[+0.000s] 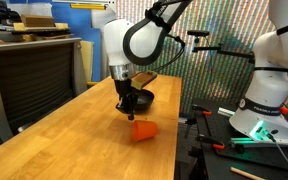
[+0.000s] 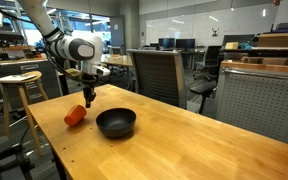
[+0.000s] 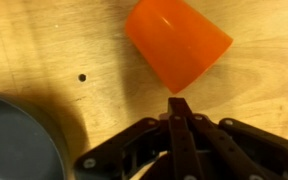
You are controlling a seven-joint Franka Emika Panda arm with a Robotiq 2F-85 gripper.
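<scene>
An orange cup (image 1: 144,130) lies tipped on its side on the wooden table; it also shows as an orange cup (image 2: 76,116) in exterior view 2. My gripper (image 1: 130,118) is low beside it, shut with nothing between its fingers. From the wrist, the gripper points at the table just short of the cup (image 3: 179,42), and a small strip of wood seems to separate them. A black bowl (image 2: 116,124) stands upright near the cup, and part of the bowl (image 3: 22,145) fills the lower left of the wrist view.
Long clear tabletop (image 2: 204,140) stretches away from the bowl on the side opposite the cup. A wooden stool (image 2: 19,95) and office chairs stand off the table. A small dark spot (image 3: 82,77) marks the wood.
</scene>
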